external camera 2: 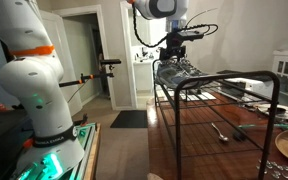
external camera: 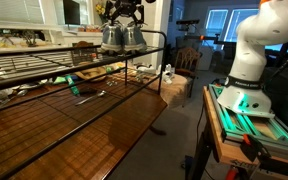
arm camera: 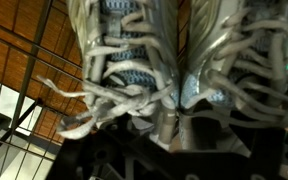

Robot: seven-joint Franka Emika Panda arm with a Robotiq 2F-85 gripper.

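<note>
A pair of pale shoes sits side by side on the upper level of the black wire rack (external camera: 44, 68), at its far end in exterior view 1. In the wrist view the left shoe (arm camera: 130, 45) and the right shoe (arm camera: 234, 50) fill most of the picture, with white laces (arm camera: 134, 98) hanging loose over the left one. Just above the shoes is my gripper (external camera: 126, 16), its fingers open and holding nothing. Its dark fingers show at the bottom of the wrist view, close to the shoes; whether they touch them is unclear.
Under the rack lies a brown tabletop (external camera: 79, 140), mostly bare in front. Several small items, including a spoon-like utensil (external camera 2: 218, 130) and a green object (external camera 2: 246, 127), lie on it farther back. A white robot arm (external camera 2: 49, 110) stands across the floor gap.
</note>
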